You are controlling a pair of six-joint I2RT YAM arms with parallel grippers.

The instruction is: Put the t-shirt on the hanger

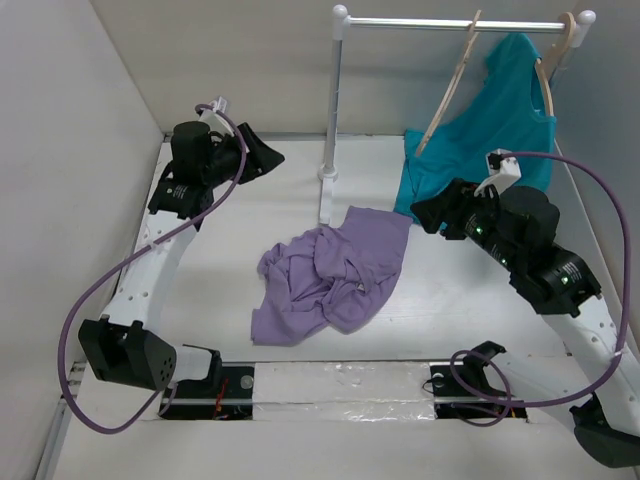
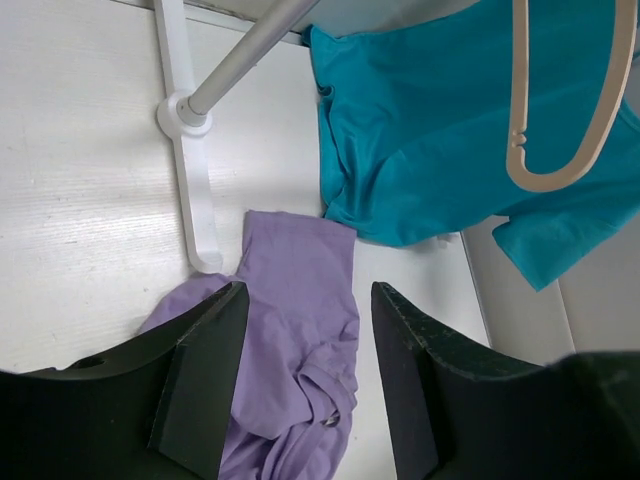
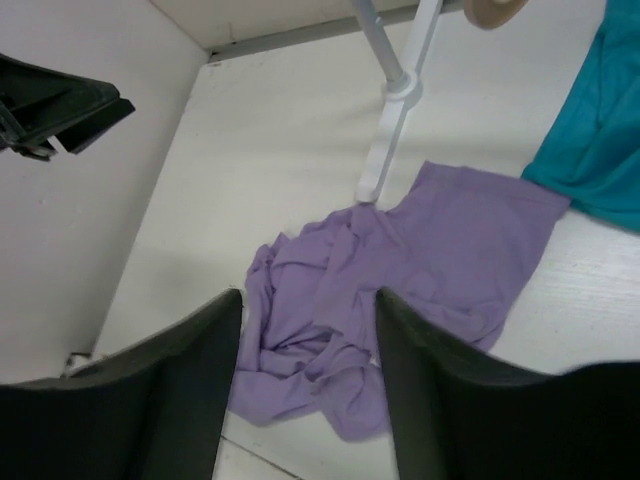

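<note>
A crumpled purple t-shirt (image 1: 320,280) lies on the white floor below the rail, also in both wrist views (image 2: 290,240) (image 3: 460,220). Wooden hangers (image 1: 445,95) hang from the rail at the right; a teal garment (image 1: 500,120) is draped by them, its lower part reaching the floor. My left gripper (image 1: 262,155) is raised at the upper left, open and empty (image 2: 305,300). My right gripper (image 1: 435,210) is raised above the right side of the purple shirt, open with nothing between its fingers.
The rail's upright and foot (image 1: 326,190) stand just behind the purple shirt. Walls bound the area at the back and both sides. The floor on the left is clear.
</note>
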